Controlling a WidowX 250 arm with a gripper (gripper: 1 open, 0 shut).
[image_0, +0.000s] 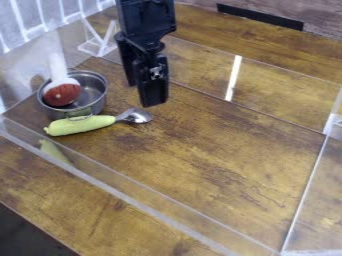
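Observation:
My black gripper (144, 80) hangs from the top of the view, its fingers pointing down above the back left of the table area, right of a steel bowl (83, 104). A white-handled utensil with a red head (60, 92) rests in the bowl. In front lies a pale green corn cob (78, 124), and a metal spoon (134, 116) lies at its right end. I see nothing held in the gripper, which stands open.
Clear plastic walls (315, 200) border the wooden table area (214, 170). The middle and right of the enclosed area are bare. A dark slot (261, 16) is at the back.

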